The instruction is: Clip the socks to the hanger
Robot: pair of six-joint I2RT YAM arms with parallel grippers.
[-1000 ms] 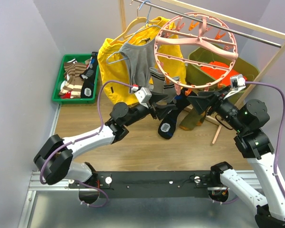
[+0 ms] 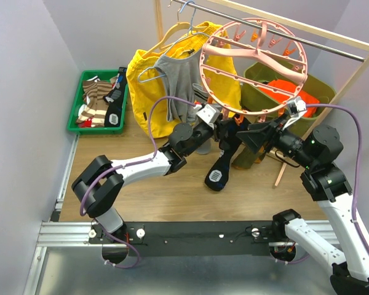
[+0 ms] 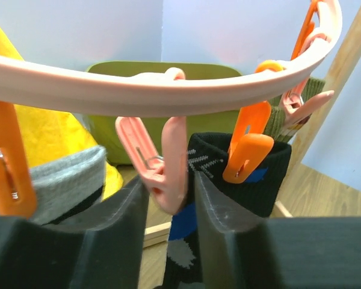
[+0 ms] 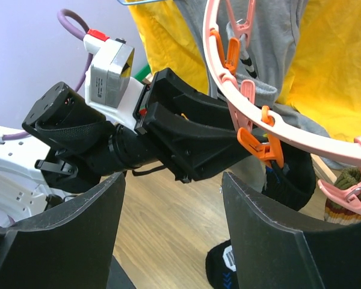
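The pink round clip hanger point(image 2: 253, 70) hangs from the rail. Black socks point(image 2: 218, 169) point(image 3: 228, 180) dangle from an orange clip point(image 3: 248, 150) point(image 4: 265, 147); olive socks point(image 2: 247, 157) hang behind, and grey socks point(image 3: 66, 180) at the left. My left gripper is around the lower end of a pink clip point(image 3: 156, 162), its fingers part open; whether they press on it is unclear. My right gripper stands open right of it, with nothing between its fingers.
A green basket point(image 2: 96, 128) of socks stands at the back left. Yellow and grey garments point(image 2: 141, 92) hang on the rail, with an olive bin point(image 2: 320, 92) behind. The front floor is clear.
My left gripper has moved right and up to beneath the hanger's front rim. The black socks hang slightly lower and more to the front; the right arm has shifted slightly left.
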